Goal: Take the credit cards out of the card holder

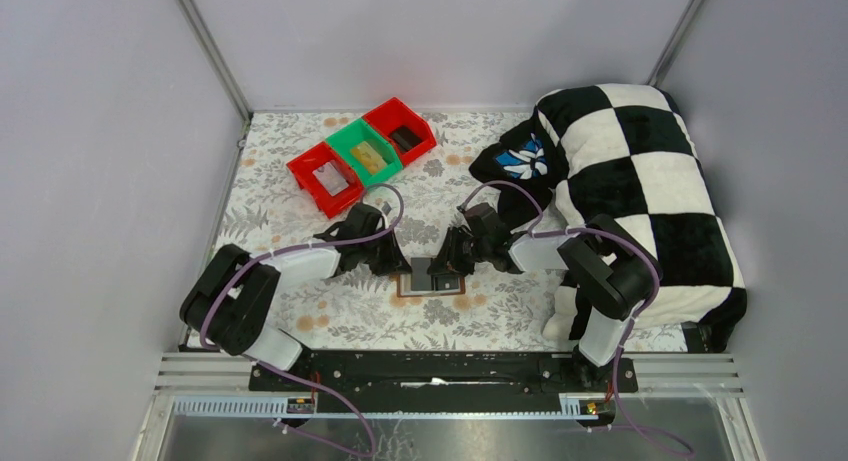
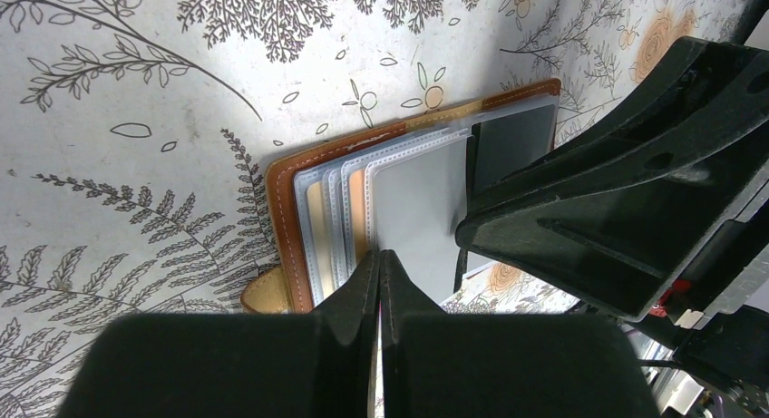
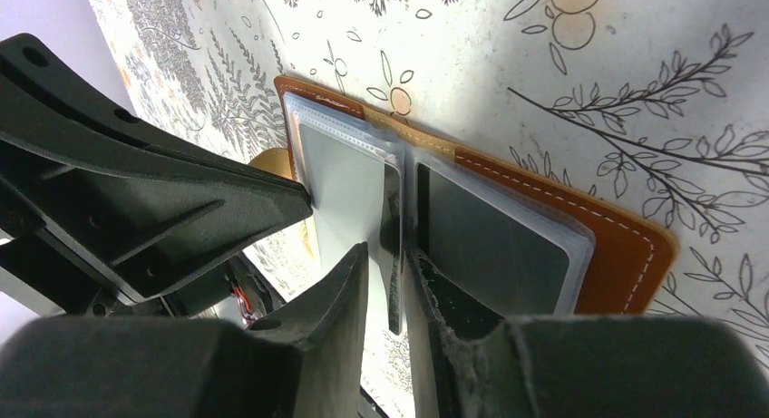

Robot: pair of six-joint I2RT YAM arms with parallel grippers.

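The open card holder (image 1: 432,290) lies on the table's middle, with brown leather edging (image 2: 285,209) and clear sleeves (image 2: 418,195). My left gripper is shut at the sleeves' left edge; nothing shows between its fingers. My right gripper is part open, fingertips down at the centre of the holder, where a dark card edge shows in a sleeve of the left stack. A dark card (image 3: 485,246) sits in the right-hand sleeve.
A red-green-red row of bins (image 1: 365,150) stands at the back left. A checkered cushion (image 1: 650,181) fills the right side. The table is clear behind the holder.
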